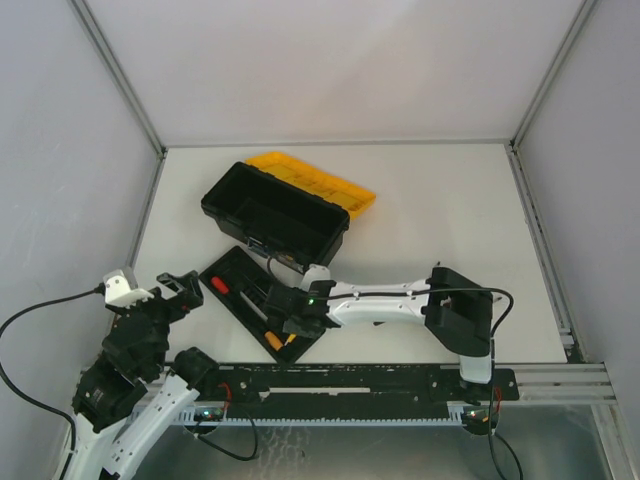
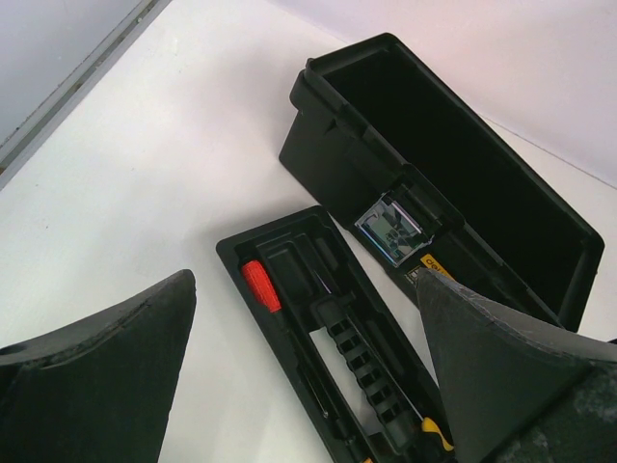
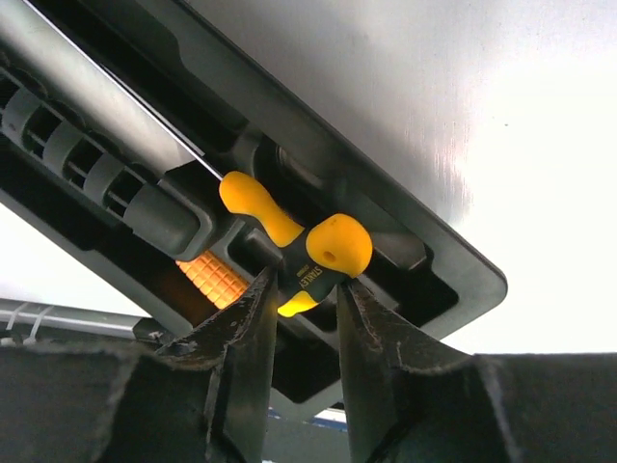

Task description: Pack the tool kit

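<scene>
The black tool tray [image 1: 236,259] lies in front of the black toolbox [image 1: 240,200]. It holds a red-handled tool [image 2: 258,285] and an orange-handled one [image 3: 212,279]. A yellow-and-black screwdriver [image 3: 258,206] lies in a slot, its handle end up at my right gripper. The fingers of that gripper stand apart on either side of the handle's dark middle; whether they grip it does not show. Left of the tray, my left gripper is open, with nothing between its fingers.
Behind the toolbox sits a yellow tray [image 1: 320,180]. The toolbox's front latch area [image 2: 393,231] is close to the tool tray. Table space on the right is mostly free, with a few small items close by my right arm.
</scene>
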